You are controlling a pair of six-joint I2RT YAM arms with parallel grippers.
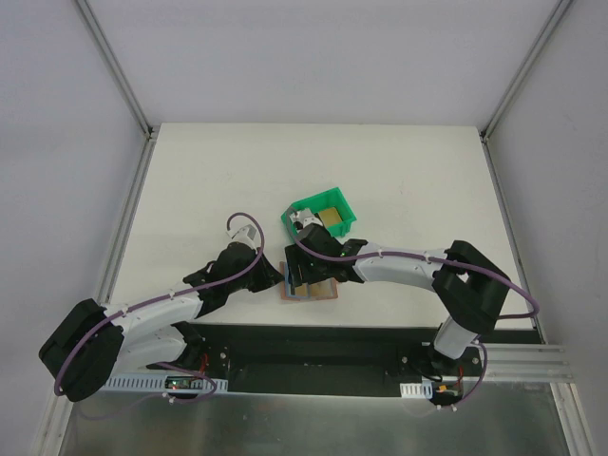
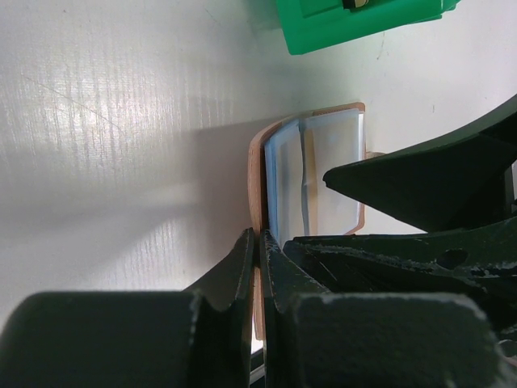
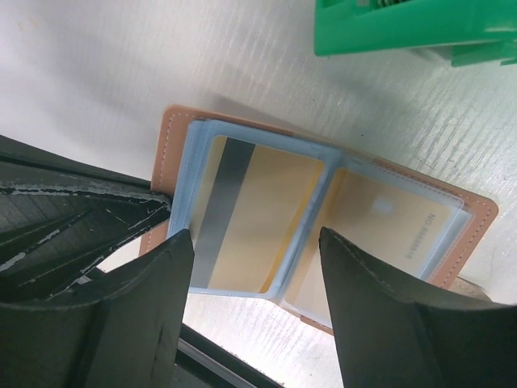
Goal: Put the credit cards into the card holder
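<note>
The card holder (image 1: 324,294) lies open on the table, with a brown stitched cover and clear blue-rimmed sleeves. In the right wrist view, a gold card with a dark stripe (image 3: 262,214) lies within the left sleeve's outline. A paler gold card (image 3: 380,222) shows through the right sleeve. My left gripper is shut at the holder's left edge, its tips pinching the brown cover (image 2: 255,174). Over the left sleeve, my right gripper stands open, nothing gripped between its fingers. The green box (image 1: 345,211) holds another gold card (image 1: 330,217).
Just beyond the holder stands the green box, close to the right gripper. Both arms crowd together over the holder near the front edge of the white table (image 1: 427,171). Free table surface spreads left, right and behind the box.
</note>
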